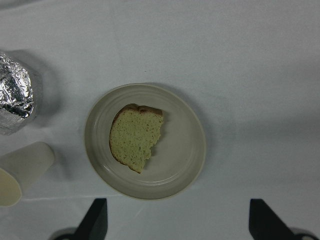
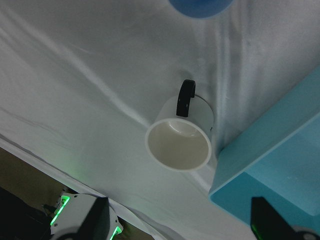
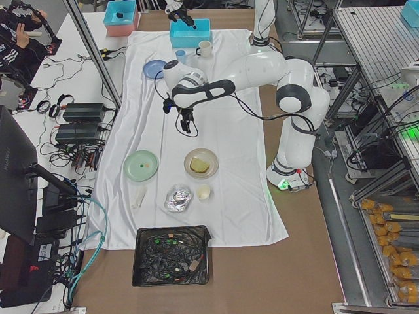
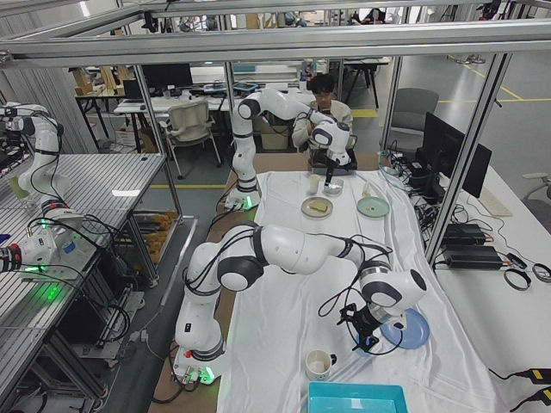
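Note:
A beige plate [image 1: 180, 160] with a slice of bread [image 1: 132, 135] lies below my left gripper, which is open and empty. Beside it are a foil-covered item [image 1: 15, 87] and a pale cup [image 1: 30, 167] standing upright. In the right wrist view a white mug [image 2: 192, 115] with a black handle sits beside a light blue bin [image 2: 260, 135], with a blue object [image 2: 200, 6] beyond. My right gripper is open above them, nothing between its fingers.
A green plate [image 3: 140, 165], a blue plate [image 4: 409, 329] and a black tray [image 3: 170, 255] are around the white cloth. The middle of the cloth has free room. Metal frame posts and cables line the sides.

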